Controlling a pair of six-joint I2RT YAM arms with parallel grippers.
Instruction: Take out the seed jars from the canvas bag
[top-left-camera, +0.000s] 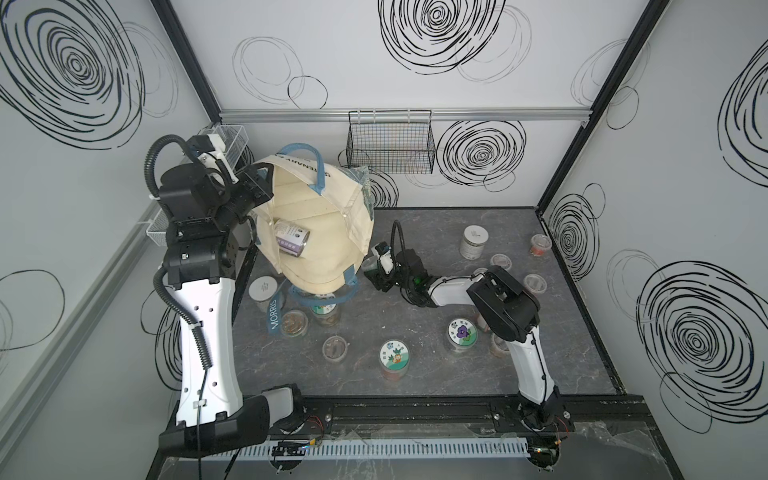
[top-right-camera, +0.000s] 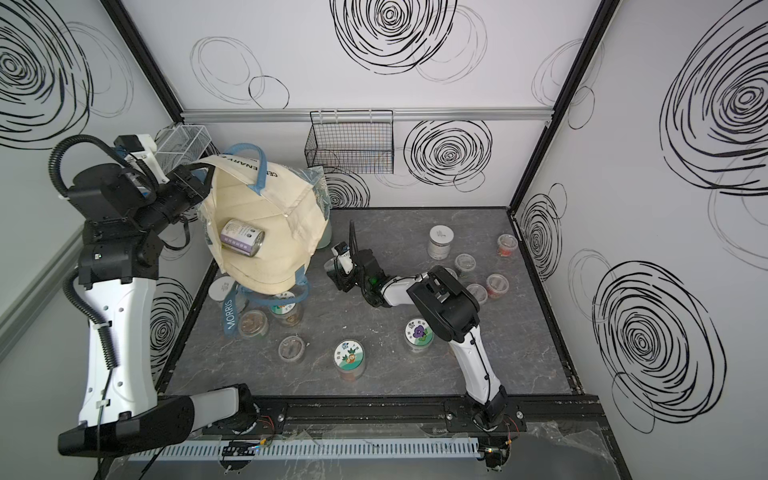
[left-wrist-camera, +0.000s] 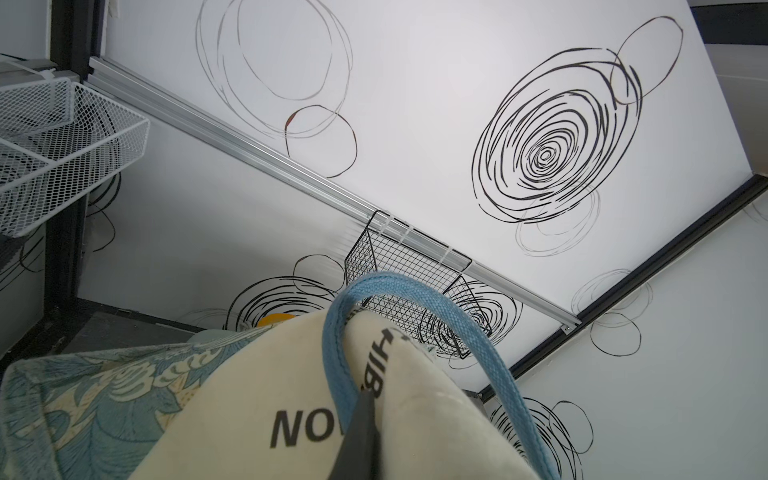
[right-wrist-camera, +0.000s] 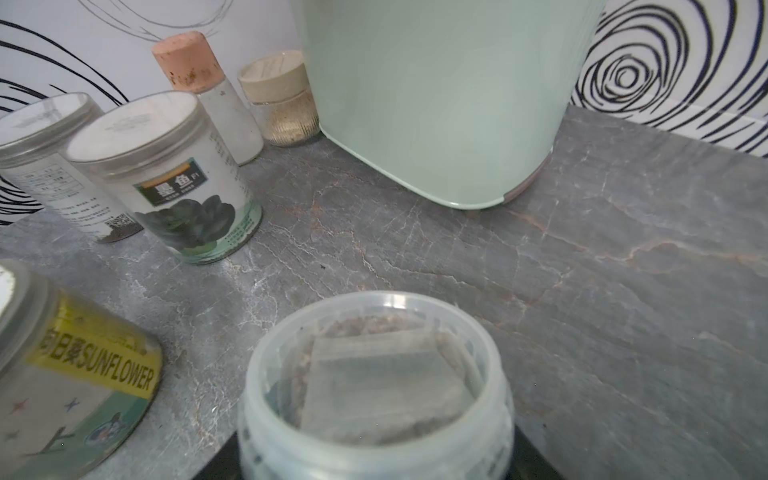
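Observation:
My left gripper is shut on the raised canvas bag at its upper left rim. One jar with a purple label lies on its side inside the bag. My right gripper is low at the table's middle, beside the bag, around a clear jar with a packet inside; its fingers are mostly hidden behind the jar, so their grip is unclear. Seed jars stand on the table, among them a sunflower jar and a white-lidded jar.
A pale green container stands at the back behind the bag. More jars stand at front, left and right. A black wire basket hangs on the back wall. The table's centre front has some bare room.

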